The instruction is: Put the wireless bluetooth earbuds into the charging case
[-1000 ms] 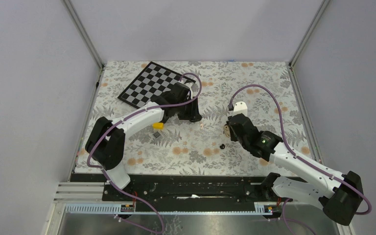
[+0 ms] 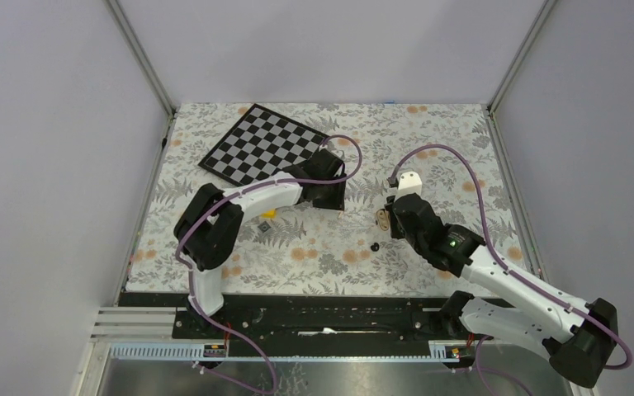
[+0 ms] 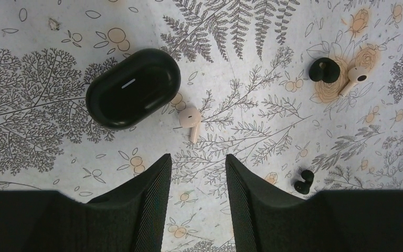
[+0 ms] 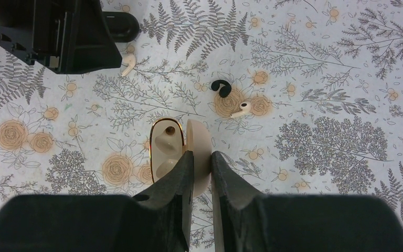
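Observation:
A cream charging case (image 4: 200, 152) stands with its lid raised, its gold-rimmed base (image 4: 166, 144) showing empty earbud hollows. My right gripper is shut on that case at its lid. One cream earbud (image 3: 190, 121) lies on the cloth just beside a black oval case (image 3: 133, 89). Another cream earbud (image 3: 354, 79) rests farther right, next to a black ear-hook earbud (image 3: 324, 70). My left gripper is over the cloth near the first earbud, its fingers part open with nothing between them. In the top view its arm hides the black case.
A small black earbud (image 3: 304, 182) lies loose on the cloth. The checkered board (image 2: 265, 145) is at the back left, with a yellow object (image 2: 269, 214) near the left forearm. Bare cloth (image 2: 330, 272) stretches across the front.
In the top view my left gripper has moved right and slightly forward, toward the nearer cream earbud. My right arm shifted only slightly, still with the open case.

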